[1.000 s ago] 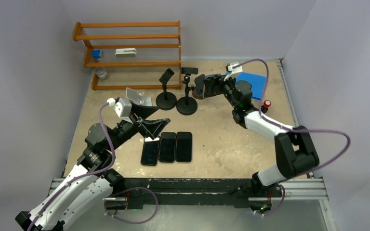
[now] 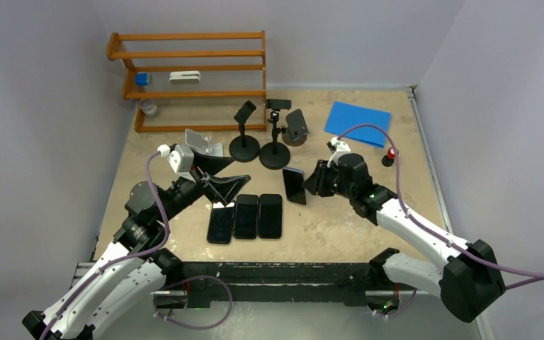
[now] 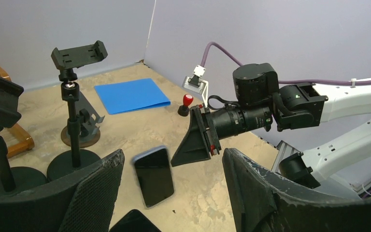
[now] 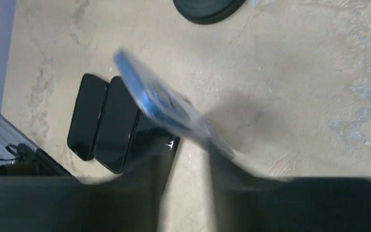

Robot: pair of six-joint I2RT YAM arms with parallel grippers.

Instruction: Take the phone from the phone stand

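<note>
A phone (image 2: 293,186) with a pale bluish edge (image 4: 145,92) is tilted beside my right gripper (image 2: 315,180), blurred in the right wrist view, where I cannot tell if the fingertips touch it. Three black phones (image 2: 246,216) lie in a row to its left. Behind stand phone stands (image 2: 274,154) and a small stand (image 2: 295,127), which holds no phone. My left gripper is open over the left side of the table, nothing between its fingers.
A wooden rack (image 2: 184,94) stands at the back left. A blue sheet (image 2: 358,120) and a red-topped object (image 2: 389,156) are at the right. The front right of the table is clear.
My right gripper and the phone have come forward and down from the back stands to the middle of the table. My left arm has not moved.
</note>
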